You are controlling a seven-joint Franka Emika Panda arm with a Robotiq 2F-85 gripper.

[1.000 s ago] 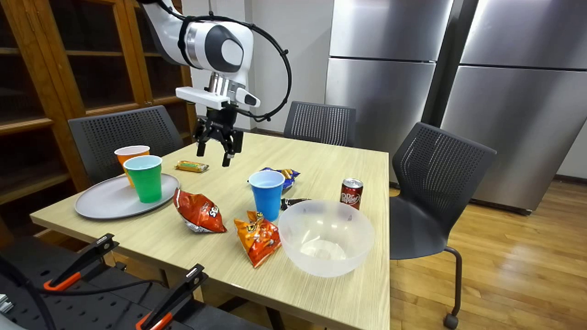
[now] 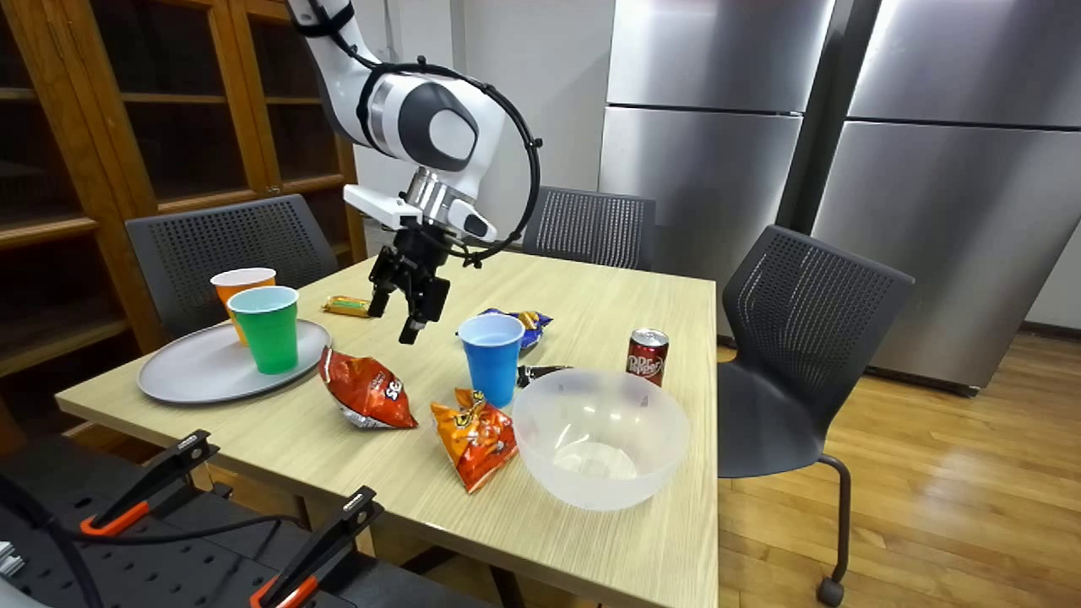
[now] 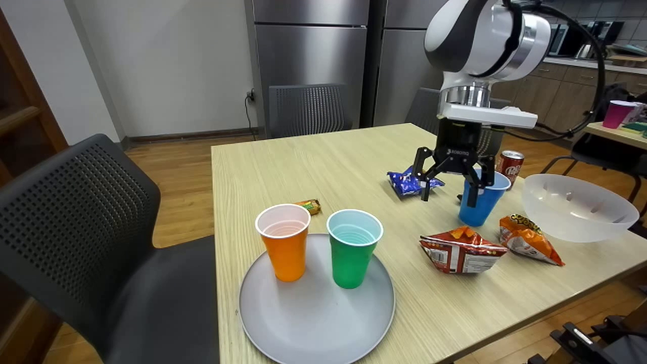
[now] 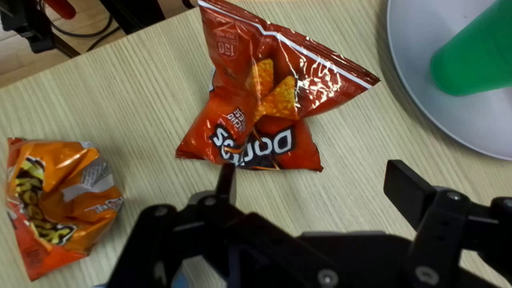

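My gripper (image 2: 393,319) hangs over the table with its fingers wide open and nothing between them. In the wrist view the two fingertips of the gripper are spread apart, with bare table in the gap. A red Doritos bag (image 4: 269,96) lies just beyond the fingertips there, apart from them as far as shows. To its side is an orange Cheetos bag (image 4: 67,201). The blue cup (image 2: 493,365) stands upright near a translucent bowl (image 2: 600,446), which looks empty. A green cup (image 3: 353,255) and an orange cup (image 3: 285,248) stand on the grey plate (image 3: 315,327).
A blue snack bag (image 3: 405,182) lies behind the blue cup. A Dr Pepper can (image 2: 646,356) stands behind the bowl, with a dark wrapped bar (image 2: 537,373) close by. A gold-wrapped bar (image 2: 347,306) lies behind the plate. The table's far middle is clear.
My gripper has come lower and nearer to the front of the table, shifting slightly right in exterior view 1. It stays open. The objects on the table have not moved.
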